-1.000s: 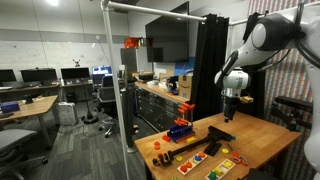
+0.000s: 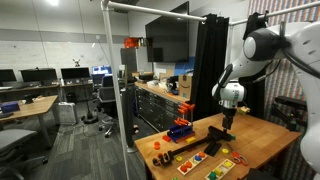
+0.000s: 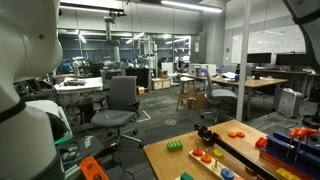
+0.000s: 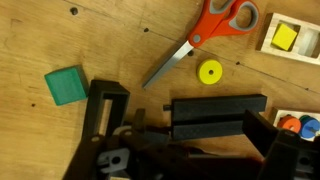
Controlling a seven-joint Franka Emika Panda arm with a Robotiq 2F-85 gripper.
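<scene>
In the wrist view my gripper looks open, its dark fingers spread at the bottom of the picture. A black block (image 4: 218, 115) lies between and just ahead of them, and nothing is visibly clasped. To the left is a black rectangular frame (image 4: 104, 108), with a green block (image 4: 66, 85) beyond it. Red-handled scissors (image 4: 207, 25) and a round yellow piece (image 4: 210, 71) lie ahead. Exterior view 1 has the gripper (image 2: 228, 126) low above the wooden table, close to dark objects; contact there is too small to tell.
At the wrist view's right edge are a wooden tray with a yellow block (image 4: 285, 37) and a board with round coloured pegs (image 4: 308, 126). A blue and red bin (image 2: 180, 132) stands near the table's far edge. Bare table (image 2: 265, 132) spreads on the right.
In exterior view 1 the arm has come lower and nearer to the dark objects on the table. The objects on the table look unmoved.
</scene>
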